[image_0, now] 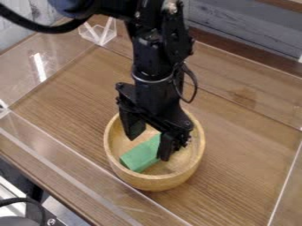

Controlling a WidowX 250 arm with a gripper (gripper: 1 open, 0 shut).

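A round tan bowl (165, 179) stands on the wooden table, holding a green block (140, 154) that lies diagonally inside. My black gripper (153, 129) hangs low over the bowl from above, its fingers spread open at either side above the block and partly hiding its upper end. Whether the fingers touch the block is hard to tell.
Bare wood (248, 141) surrounds the bowl, with free room to the right and left. A clear acrylic piece stands at the upper left. Cables lie past the table edge at the lower left.
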